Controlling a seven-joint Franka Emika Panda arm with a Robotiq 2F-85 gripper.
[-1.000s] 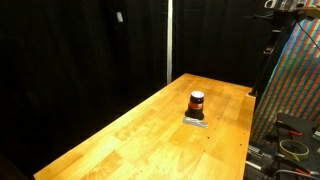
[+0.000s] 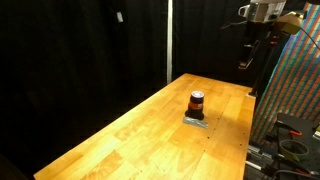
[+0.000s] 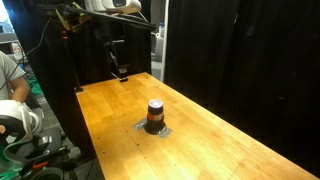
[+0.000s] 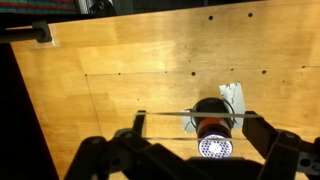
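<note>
A small dark can-like object with an orange-red band (image 2: 195, 103) and a pale top stands upright on the wooden table (image 2: 130, 130). Its black base (image 3: 154, 127) has strips of grey tape (image 3: 138, 126) beside it. Looking down in the wrist view, I see the pale patterned top (image 4: 214, 147) near the lower edge, right of the middle. My gripper is open, its fingers far apart in that view with a thin light bar showing across the gap. From outside, the gripper (image 3: 121, 73) hangs high over the table's far end, well away from the object.
Most of the tabletop is bare. Black curtains (image 2: 80, 60) close off the back. A person (image 3: 12, 80) sits off to the side of the table at the left of exterior view 2, and cables (image 2: 290, 165) lie beside the table.
In exterior view 1 my arm has come in from the upper right, moving left toward the table. The can-like object has stayed where it was.
</note>
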